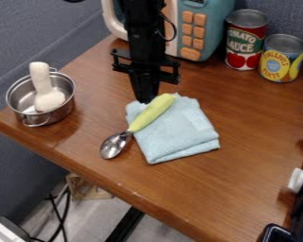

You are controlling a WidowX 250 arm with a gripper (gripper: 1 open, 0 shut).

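Observation:
My black gripper [147, 90] hangs over the middle of the table, pointing down just above the upper end of a yellow-handled spoon. The spoon's handle [151, 113] lies on a folded pale blue cloth [182, 139], and its metal bowl [115, 146] rests on the wood to the lower left. Whether the fingers are apart or closed is hard to make out.
A steel pot [24, 102] with a white pestle [44, 80] stands at the left edge. A tomato can [244, 43], a yellow can [280, 61] and a teal toy appliance [203, 33] line the back. The wooden table [211, 194] is clear at the front right.

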